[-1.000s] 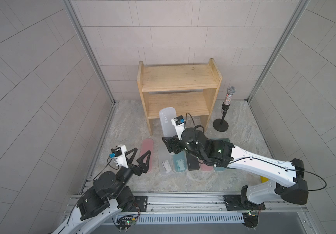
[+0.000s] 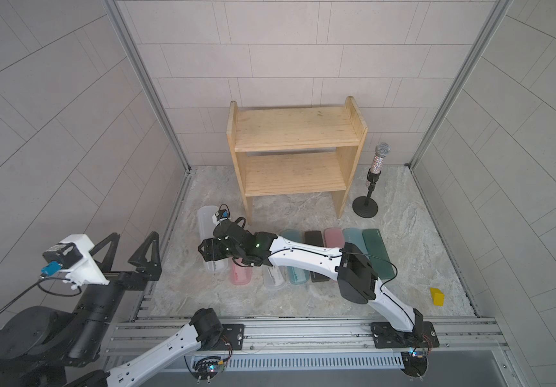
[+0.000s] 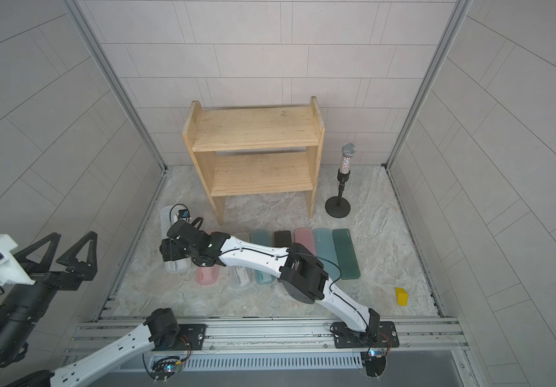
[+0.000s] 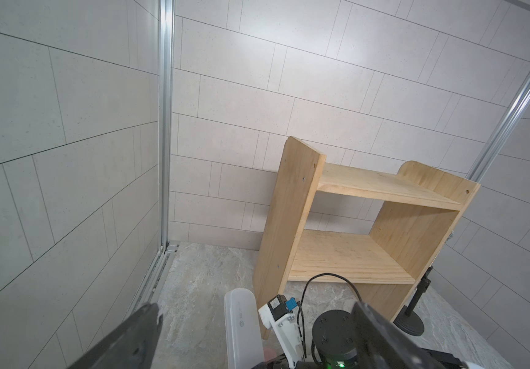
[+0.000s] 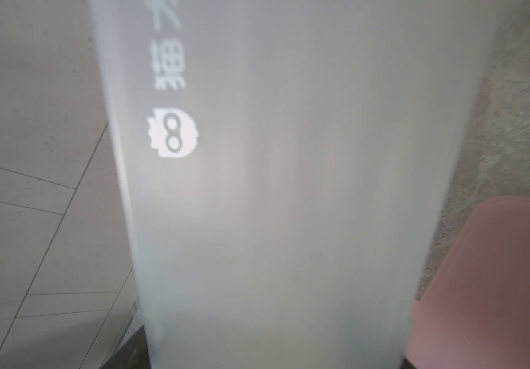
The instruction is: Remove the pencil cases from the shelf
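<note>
My right gripper (image 2: 211,249) is shut on a translucent white pencil case (image 2: 207,220), low at the left end of the row; it fills most of the right wrist view. Whether the case touches the table cannot be told. To its right lie a pink case (image 2: 240,276), a clear one (image 2: 274,278), a teal one (image 2: 298,276), a black one (image 2: 317,238), then another pink, a light teal and a dark green case (image 2: 374,248). My right arm partly covers them. Both boards of the wooden shelf (image 2: 294,173) are bare. My left gripper (image 2: 134,234) stands open and empty, off to the left.
A microphone on a round black stand (image 2: 365,207) stands right of the shelf. A yellow block (image 2: 436,296) lies at the front right. Walls enclose the left, back and right; bare table shows along the front and right.
My right gripper has swung left and down from before the shelf, carrying the white case past the row to its left end. The left arm has drawn back left, away from the cases.
</note>
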